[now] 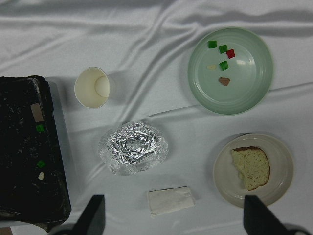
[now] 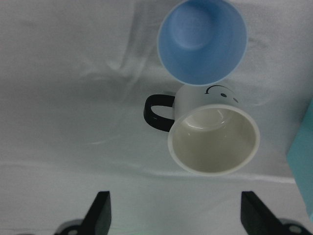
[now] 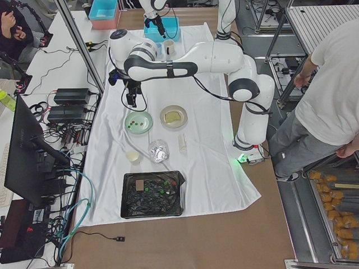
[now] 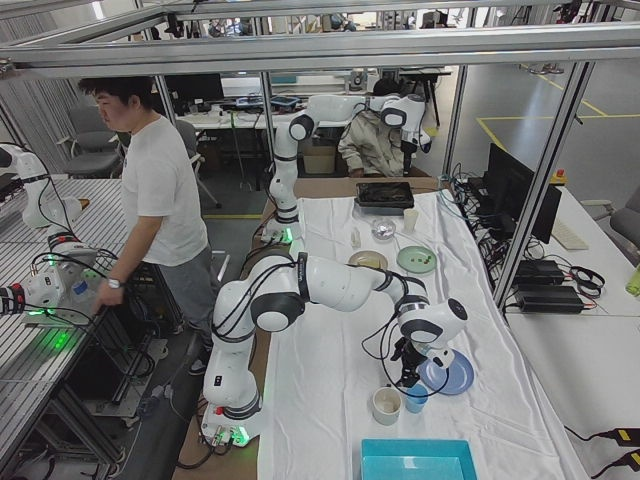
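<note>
My left gripper is open above the cloth, over a green plate [image 1: 230,71] with small coloured pieces, a beige plate [image 1: 225,181] with bread [image 1: 252,169], a crumpled foil bundle [image 1: 132,147], a paper cup [image 1: 90,90] and a folded white napkin [image 1: 170,199]. A black tray [image 1: 27,152] lies at the left of that view. My right gripper stands open above a white mug [image 2: 210,139] with a black handle and a blue cup [image 2: 200,44] beside it.
A turquoise bin [image 4: 415,460] borders the cups; a blue plate [image 4: 455,375] is near them. A person [image 4: 160,210] stands beside the table. Monitors and cables line the other side.
</note>
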